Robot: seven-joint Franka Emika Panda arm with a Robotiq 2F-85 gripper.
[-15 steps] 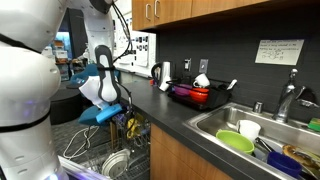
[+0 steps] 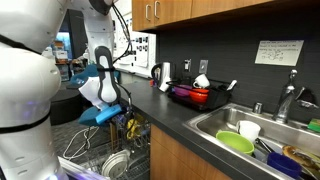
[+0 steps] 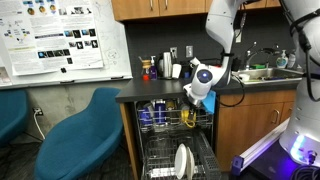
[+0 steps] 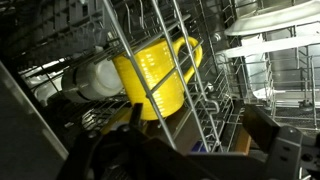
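A yellow mug with a looped handle lies tilted in the upper wire rack of the dishwasher. In the wrist view my gripper is open, its dark fingers wide apart at the lower left and right. The mug is above the gap between them, and rack wires cross in front of it. From the side, the yellow mug shows just under the wrist at the rack's front; the fingertips are hard to make out there.
White cups stand left of the mug, and white plates sit in the rack beyond. More plates stand in the lower rack. The counter runs close beside the arm, with a sink holding dishes farther right.
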